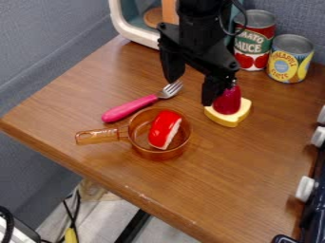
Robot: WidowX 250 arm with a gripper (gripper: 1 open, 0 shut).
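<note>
The black gripper (191,77) hangs open above the table, its right finger just over a dark red egg-shaped object (229,102), which stands on a pale yellow base (229,119). Left of that lie a pink-handled fork (127,107) and a copper-coloured pan (140,149) holding a red and white object (164,129).
A red can (252,46) and a yellow can (290,61) stand at the back right, beside a pale teal appliance (131,21). A dark appliance (307,209) lines the right edge. The wooden table (70,119) is bare at left and front.
</note>
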